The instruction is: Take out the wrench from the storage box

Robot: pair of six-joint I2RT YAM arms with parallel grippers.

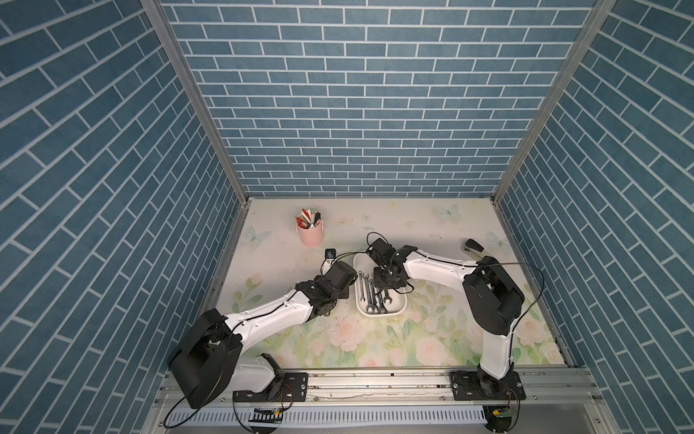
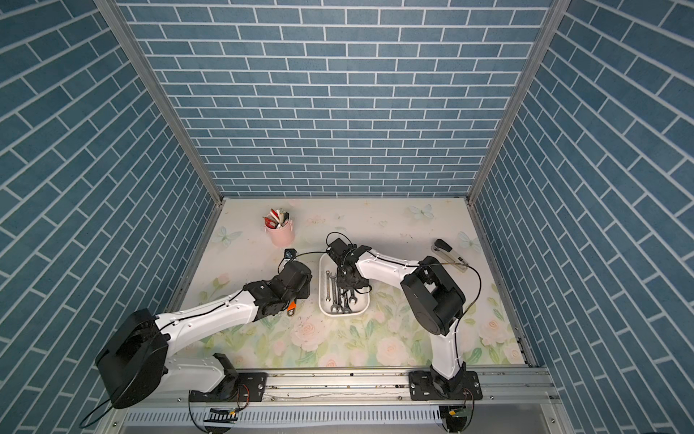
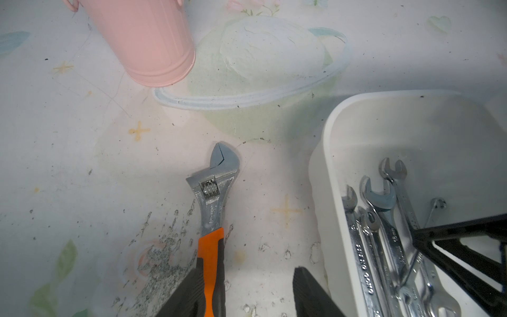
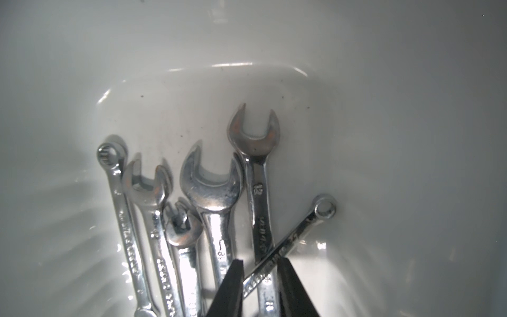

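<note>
The white storage box [image 3: 338,211] stands on the table with several silver wrenches inside. My right gripper points down into it, its fingers part open. A thin wrench [image 4: 301,231] lies diagonally across the number-12 wrench [image 4: 258,200], and its shaft passes between my right fingertips; no grip on it shows. Outside the box, to its left, an adjustable wrench [image 3: 211,206] with an orange and black handle rests on the table. Above that handle my left gripper is open, the handle nearer its left finger and nothing clasped.
A pink bucket [image 1: 311,233] with tools stands behind the left arm. At the right lies a black-and-beige tool [image 1: 473,247]. The box wall separates the two grippers. The table's back middle and front are clear.
</note>
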